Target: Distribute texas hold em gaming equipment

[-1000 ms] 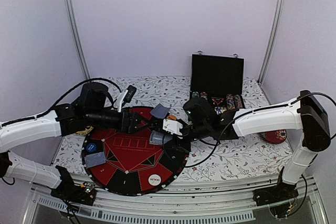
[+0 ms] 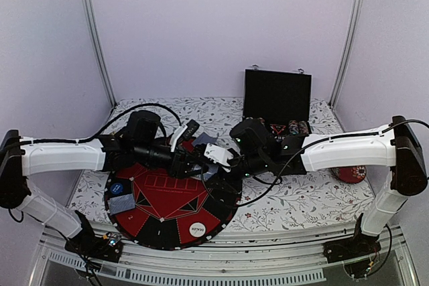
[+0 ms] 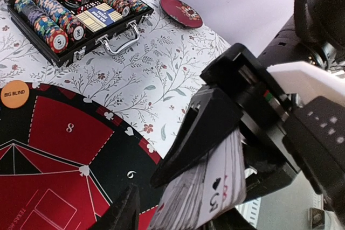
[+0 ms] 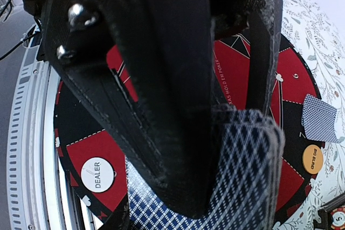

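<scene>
A deck of cards (image 3: pixel 197 187) with blue checked backs is gripped in my right gripper (image 2: pixel 221 171) above the right part of the round poker mat (image 2: pixel 161 195). My left gripper (image 2: pixel 196 165) has come in from the left and is at the deck. Its fingers (image 3: pixel 123 211) look parted around the deck's near end in the left wrist view. From the right wrist view, a left finger (image 4: pixel 183 192) crosses in front of the checked back (image 4: pixel 242 176). Contact between left fingers and deck is hard to tell. Cards lie on the mat at its left (image 2: pixel 122 203) and far edge (image 2: pixel 204 140).
An open chip case (image 3: pixel 70 20) stands at the back right, beside a red round dish (image 3: pixel 181 12). On the mat are the white dealer button (image 2: pixel 197 230), a blue button (image 2: pixel 116 189) and the orange big blind button (image 4: pixel 312 159). Both arms crowd together over the mat.
The left arm has moved right and closer, bringing its gripper up to the deck. My right gripper stays nearly in place with the deck, while its arm has shifted slightly.
</scene>
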